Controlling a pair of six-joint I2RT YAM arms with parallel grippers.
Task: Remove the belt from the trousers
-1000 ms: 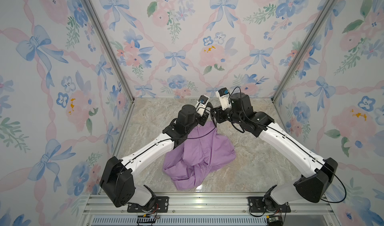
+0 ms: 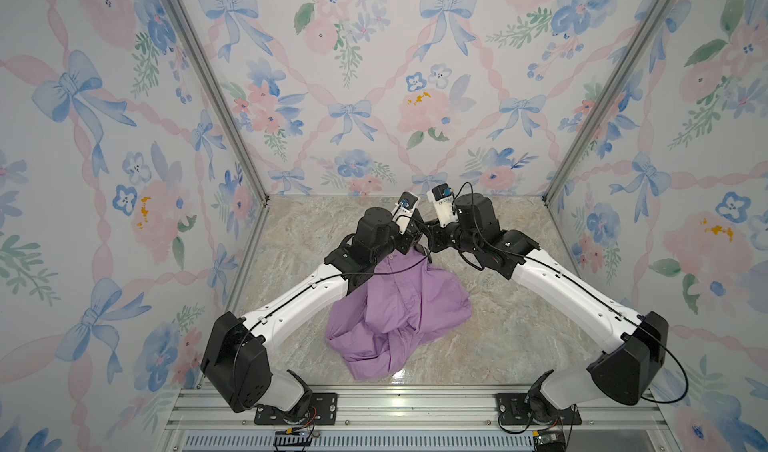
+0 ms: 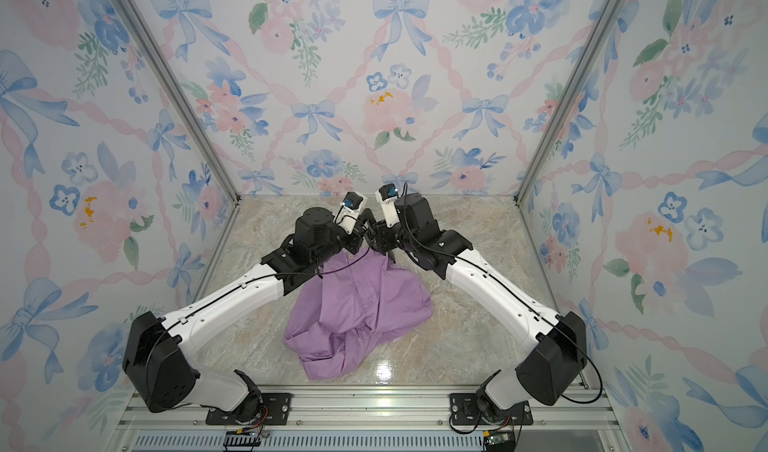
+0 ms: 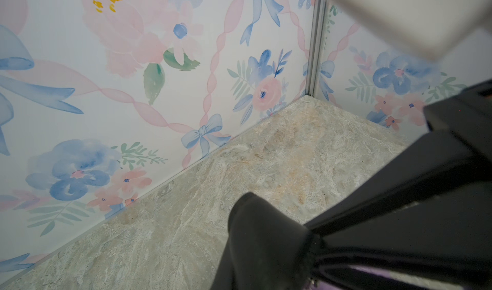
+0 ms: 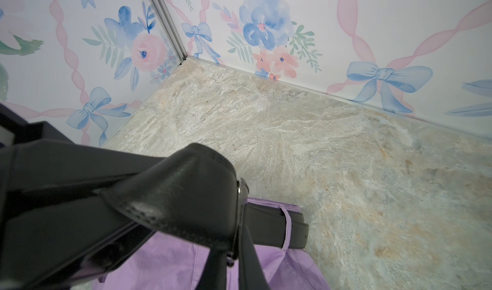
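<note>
Purple trousers (image 2: 400, 316) lie bunched on the marble floor, under both arms. The dark belt (image 5: 266, 226) still runs through a purple loop (image 5: 287, 223) at the waistband, in the right wrist view. A leather belt piece with a metal part is raised above the waistband; in the left wrist view a dark piece (image 4: 266, 238) fills the lower middle. My left gripper (image 2: 408, 236) and right gripper (image 2: 433, 236) meet just over the waistband, crowding each other. Their fingertips are largely hidden, so how far they are open is unclear.
Bare floor (image 2: 520, 308) is free to the right and left of the trousers. Floral walls (image 2: 448, 92) enclose the workspace at the back and both sides.
My right gripper has moved slightly down over the last second. The left arm and the trousers have barely moved.
</note>
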